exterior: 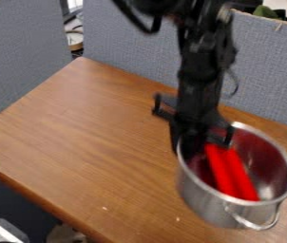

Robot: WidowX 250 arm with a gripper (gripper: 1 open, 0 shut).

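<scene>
A steel pot (pixel 248 207) with a side handle sits at the right of the wooden table, with a long red object (pixel 231 173) inside it. My black gripper (pixel 191 142) is at the pot's back left rim, slightly blurred, its fingertips mostly hidden; whether it grips the rim cannot be made out clearly.
The wooden table (pixel 76 133) is clear across its left and middle. Grey padded walls (pixel 133 43) line the back and left. A white object lies beyond the table at the lower left.
</scene>
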